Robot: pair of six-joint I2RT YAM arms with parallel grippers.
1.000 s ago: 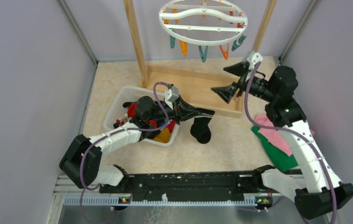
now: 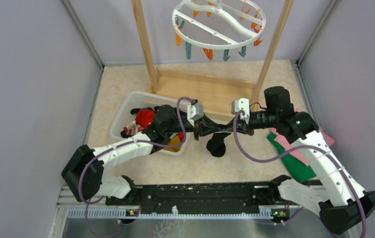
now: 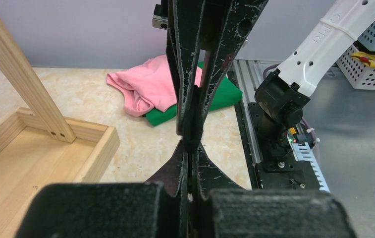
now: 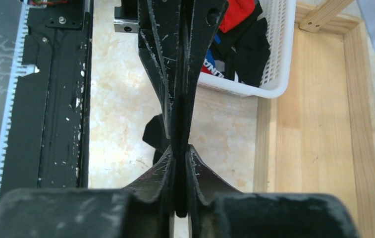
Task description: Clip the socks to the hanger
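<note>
A black sock [image 2: 217,147] hangs by its cuff between my two grippers in the top view, its foot dangling over the table. On the cuff's left side my left gripper [image 2: 217,130] is shut, and my right gripper [image 2: 233,129] is shut on the other side, the tips close together. Dark cloth shows between the right fingers in the right wrist view, where part of the sock [image 4: 154,133] hangs behind. The left wrist view shows the two grippers meeting almost tip to tip. The round white hanger [image 2: 218,47] with orange and teal clips hangs above, at the back.
A white basket [image 2: 121,116] with mixed socks stands under the left arm. The wooden frame's base [image 2: 205,84] lies behind the grippers, its posts rising either side. Pink cloth [image 3: 143,84] and green cloth [image 3: 220,96] lie on the right. The table's front middle is clear.
My right gripper has come from the back right, open, to the sock's cuff and shut there. The left gripper moved slightly right with the sock. The hanger has turned.
</note>
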